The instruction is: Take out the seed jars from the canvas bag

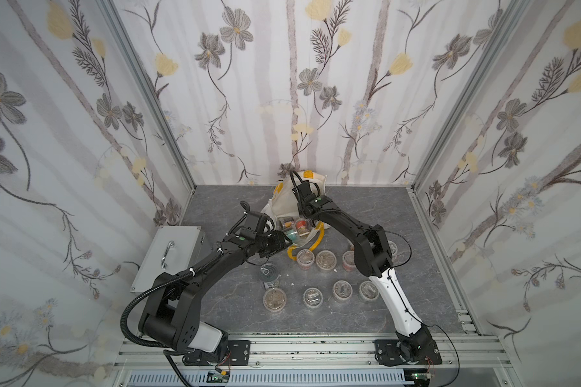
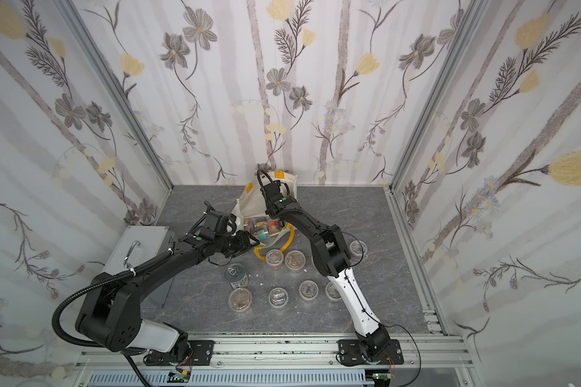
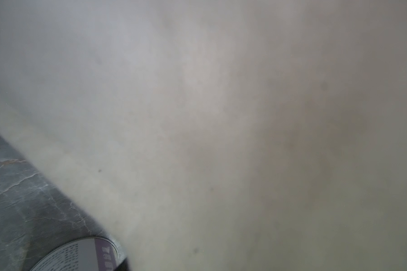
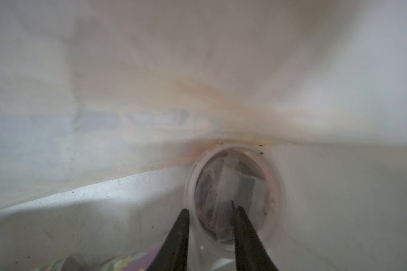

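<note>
The cream canvas bag (image 1: 279, 201) with yellow handles (image 1: 317, 241) lies open at the back centre, several jars (image 1: 302, 227) at its mouth. My left gripper (image 1: 279, 241) is at the bag's front-left edge; bag cloth fills most of the left wrist view, so whether the gripper is open or shut is hidden. My right gripper reaches inside the bag, fingers part open over a clear round jar (image 4: 253, 198) with packets under its lid. Whether that jar is touched is unclear. Coloured items show at the lower left of the right wrist view.
Several lidded jars (image 1: 326, 260) stand on the grey table in front of the bag. A tin (image 1: 269, 274) is left of them. A white box (image 1: 149, 258) with a handle sits at the left edge. The back right of the table is clear.
</note>
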